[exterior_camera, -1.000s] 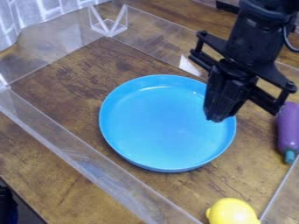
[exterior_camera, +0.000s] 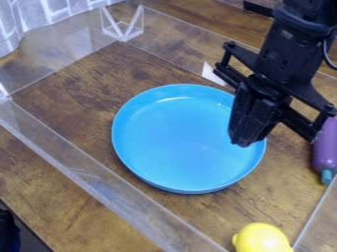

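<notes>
A black gripper hangs from the upper right over the right part of a round blue plate. It looks shut, with nothing visible between its fingers. The plate lies on the wooden surface and holds nothing that shows. A purple object with a pale tip lies at the right edge, partly out of view. A yellow round object sits at the lower right, cut off by the frame.
Clear plastic walls border the wooden surface on several sides. Bare wood is free to the left of the plate. A white cloth is at the top left.
The gripper and arm have shifted very slightly. The objects have stayed in place.
</notes>
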